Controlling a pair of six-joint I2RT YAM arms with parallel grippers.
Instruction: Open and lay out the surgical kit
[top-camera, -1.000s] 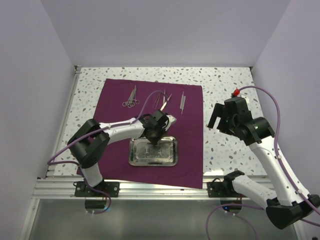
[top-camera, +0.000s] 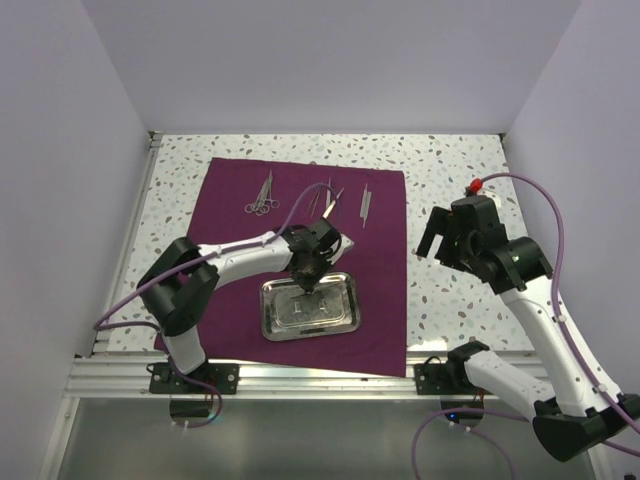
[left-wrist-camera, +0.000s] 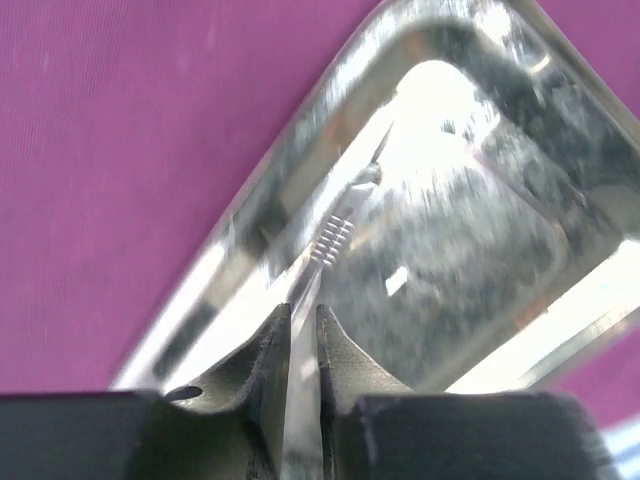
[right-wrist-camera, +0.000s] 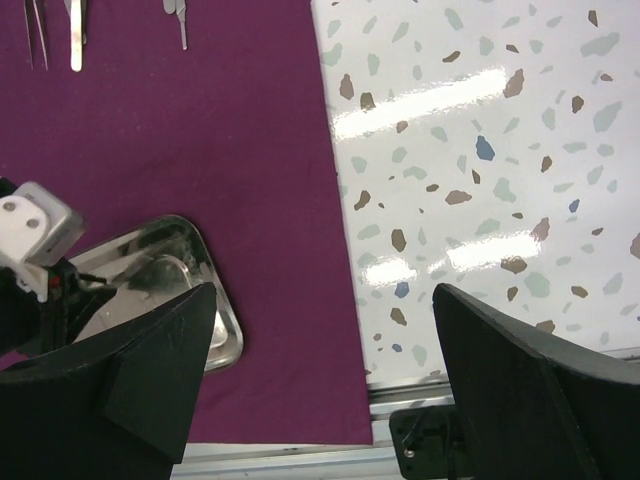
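The steel tray (top-camera: 350, 305) lies on the purple cloth (top-camera: 375, 280). My left gripper is over it, fingertips narrowly apart around the end of a slim metal instrument with a ridged grip (left-wrist-camera: 331, 237) lying in the tray; whether they touch it is unclear. Scissor-like instruments (top-camera: 262, 203) and several slender tools (top-camera: 366, 205) lie in the cloth's upper part, some partly behind the left arm's cable. My right gripper (top-camera: 432, 233) hangs open above the speckled surface, right of the cloth, nothing between its fingers.
The speckled table (right-wrist-camera: 480, 180) is bare right of the cloth. The cloth is clear between the tray and its right edge. The left arm reaches across the cloth's left half. Grey walls bound both sides.
My left gripper has shifted slightly over the tray, lately leftward. The tray sits a few pixels farther right and down than before. The right arm stays put.
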